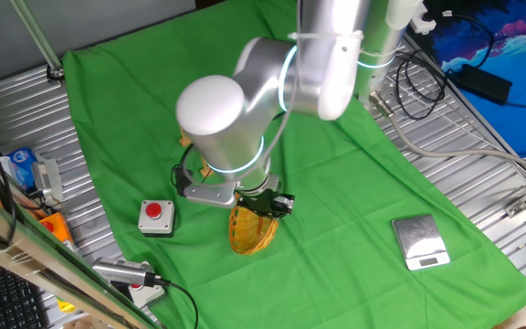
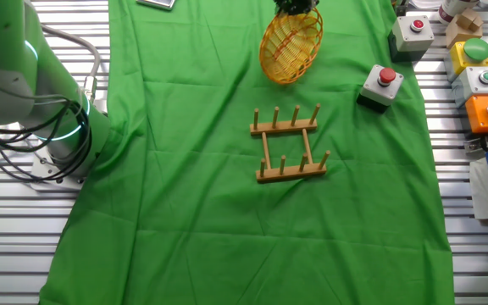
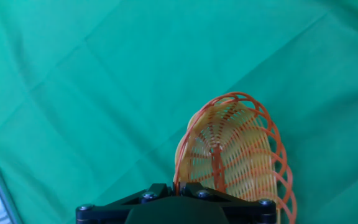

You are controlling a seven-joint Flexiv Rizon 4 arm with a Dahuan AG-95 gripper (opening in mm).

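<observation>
A yellow woven basket (image 1: 252, 234) with an orange rim is in the middle of the green cloth; exterior view 2 shows the same basket (image 2: 288, 49) tilted, its opening facing that camera. In the wrist view, the near rim of the basket (image 3: 235, 149) runs down to my gripper, whose fingers are together with the thin rim between them. From exterior view 1, the gripper (image 1: 270, 203) is at the basket's upper edge, its tips partly hidden. Whether the basket touches the cloth is hard to tell.
A wooden peg rack (image 2: 288, 127) stands near the basket, mostly hidden behind the arm in exterior view 1. A red-button box (image 1: 156, 217) lies left, and a small scale (image 1: 419, 241) lies right. Open cloth (image 2: 227, 246) extends beyond the rack.
</observation>
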